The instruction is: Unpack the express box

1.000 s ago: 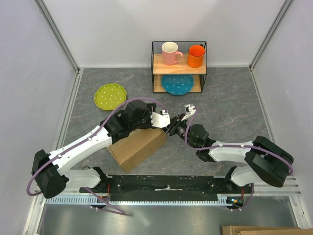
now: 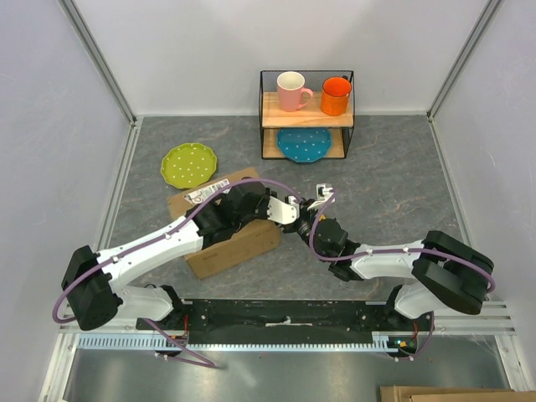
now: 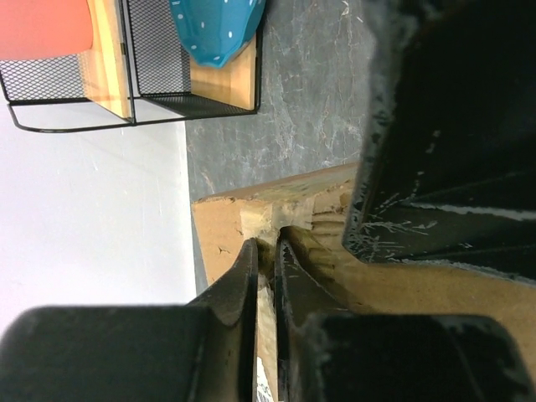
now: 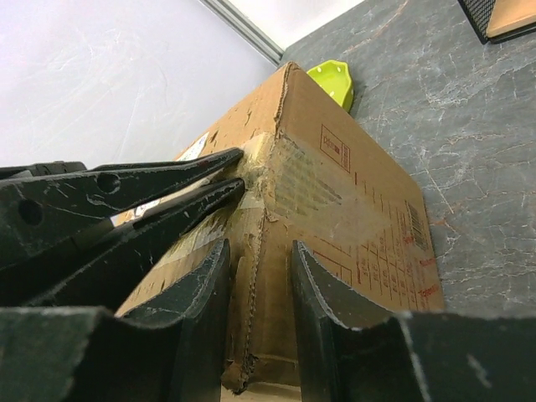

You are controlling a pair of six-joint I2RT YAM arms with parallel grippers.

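The brown cardboard box (image 2: 239,249) sits on the table left of centre, set at a slant, with a white label on top and clear tape (image 4: 270,172) over its end. My left gripper is shut at the box's taped end, with the tape at its fingertips. How much it pinches is hard to see. In the right wrist view, the left fingers (image 4: 222,161) press against this taped corner. My right gripper stands part open, its fingers either side of the box's near edge. From above, both grippers meet at the box's right end, largely hiding it.
A green dotted plate (image 2: 188,165) lies behind the box. At the back stands a wire rack (image 2: 306,121) bearing a pink mug (image 2: 291,90), an orange mug (image 2: 336,96) and a blue plate (image 2: 304,144). The table's right side is clear beyond the right arm.
The box has turned, its near corner shifting left and back, and its label now shows. My left gripper has come slightly right and nearer; the right gripper has moved slightly left.
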